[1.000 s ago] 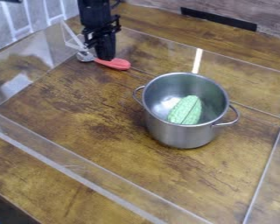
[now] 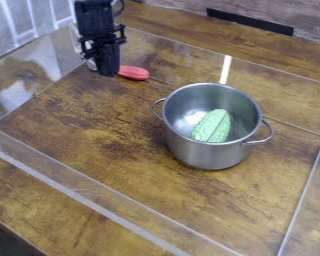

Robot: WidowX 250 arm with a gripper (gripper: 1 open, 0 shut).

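Observation:
My black gripper [image 2: 104, 69] reaches down from the top left, its tips low over the table beside a utensil with a red handle [image 2: 133, 73]; the utensil's metal end is mostly hidden behind the gripper. The gripper looks shut, though whether anything thin is between its fingers is too small to tell. A steel pot [image 2: 224, 148] with two side handles stands right of centre, a pale green striped oblong object [image 2: 211, 126] inside it.
The wooden table [image 2: 109, 170] is bare across the front and right. Clear panels or edges run along the left and right sides, and a pale strip [image 2: 226, 68] lies at the back right.
The gripper has shifted slightly and now covers more of the utensil's metal end. The pot and its contents have not moved.

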